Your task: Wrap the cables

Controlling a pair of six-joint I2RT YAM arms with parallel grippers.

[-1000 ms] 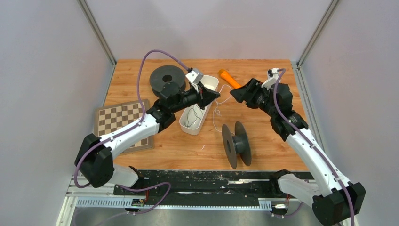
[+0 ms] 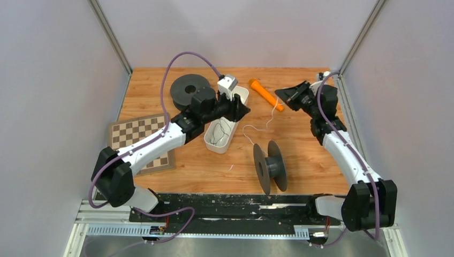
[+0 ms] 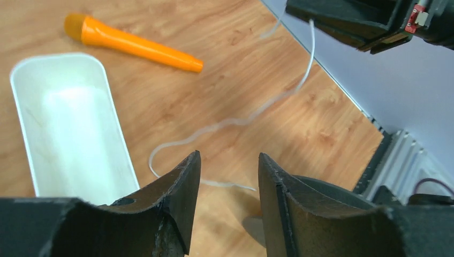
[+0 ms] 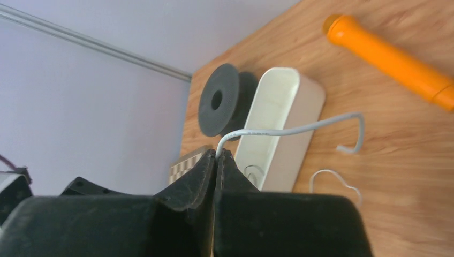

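A thin white cable (image 2: 258, 129) runs from the grey spool (image 2: 275, 167) across the table and up to my right gripper (image 2: 277, 95). Its free end (image 4: 348, 149) curls out beyond the right fingertips, and in the right wrist view the fingers are shut on it. My left gripper stands apart from the cable, its fingers (image 3: 179, 203) spread with nothing between them. In the left wrist view the cable passes over the table beyond those fingers, and only a dark edge of the spool shows at lower right.
A white bin (image 2: 219, 145) with thin dark wire inside lies partly under the left gripper. An orange microphone-like stick (image 2: 262, 92) rests behind. Another dark spool (image 2: 188, 88) and a chessboard (image 2: 134, 129) occupy the left. Bare wood surrounds the grey spool.
The cable was at the closed left gripper, while the right was open. Now the left has opened and the right, closed on the cable, has pulled away to the right, drawing the cable straighter.
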